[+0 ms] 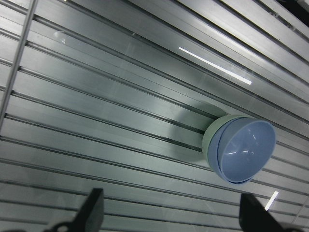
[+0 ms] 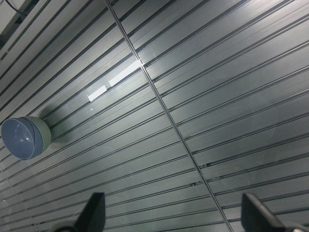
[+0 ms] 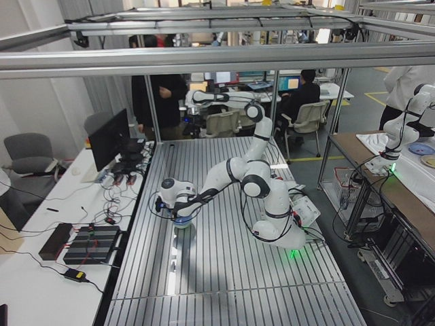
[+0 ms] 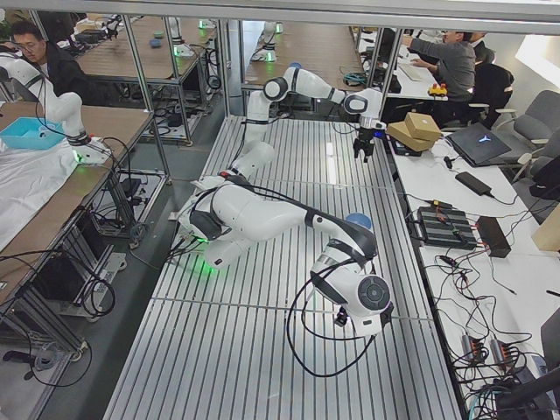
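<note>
Nested bowls, blue inside pale green, sit on the slatted metal table (image 4: 245, 350), seen at right in the left wrist view (image 1: 244, 150) and at left in the right wrist view (image 2: 19, 137). My left gripper (image 4: 363, 150) hangs above the table, offset from the bowls; its fingers stand wide apart at the lower edge of its wrist view, empty. My right gripper (image 4: 346, 317) is also raised to one side of the bowls, open and empty. In the camera left view the near arm partly hides the bowls (image 3: 182, 221).
A white desk (image 3: 41, 292) with monitor, power boxes and cables runs alongside the table. A neighbouring bench (image 3: 414, 204) with another arm stands across a gap. Most of the slatted surface is clear; metal frame bars pass overhead.
</note>
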